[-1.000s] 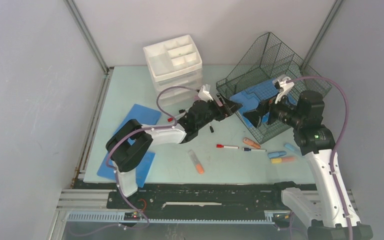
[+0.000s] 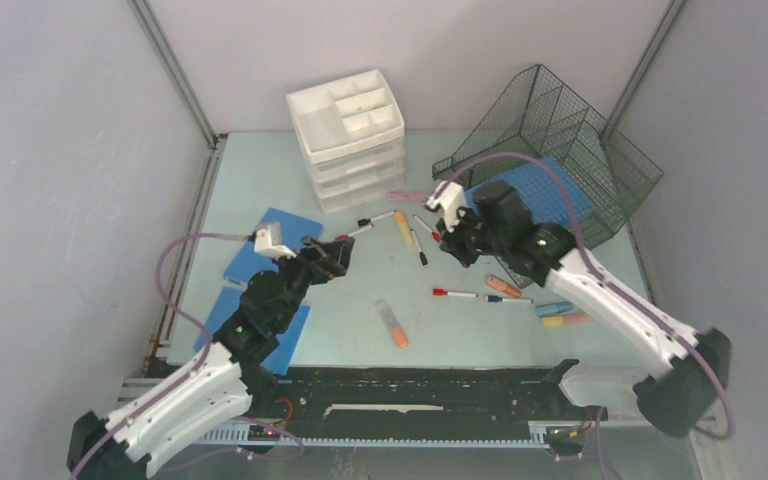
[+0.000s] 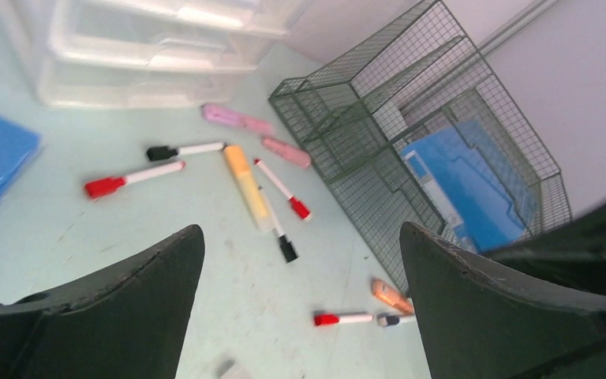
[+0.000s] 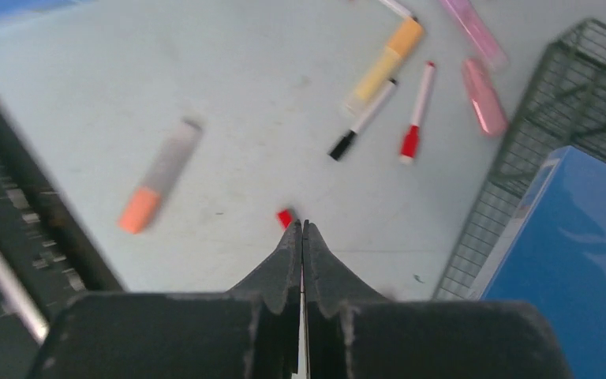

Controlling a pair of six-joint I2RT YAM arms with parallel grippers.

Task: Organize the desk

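Note:
My left gripper [image 2: 330, 258] is open and empty over the desk's left half, beside blue folders [image 2: 285, 225]. My right gripper [image 2: 447, 232] is shut above the middle, nothing visible between its fingers. Markers [image 2: 455, 293], a yellow highlighter [image 3: 246, 185], pink highlighters [image 3: 284, 150] and an orange-capped highlighter [image 2: 391, 322] lie loose on the desk. A blue folder [image 3: 461, 178] lies inside the wire mesh organizer [image 2: 623, 175] at the right.
A white drawer unit [image 2: 348, 175] stands at the back. Blue and yellow highlighters [image 2: 555, 310] lie at the front right. The front middle has free room.
My left gripper has moved left, away from the organizer. My right gripper has moved left from over the organizer to above the middle of the desk.

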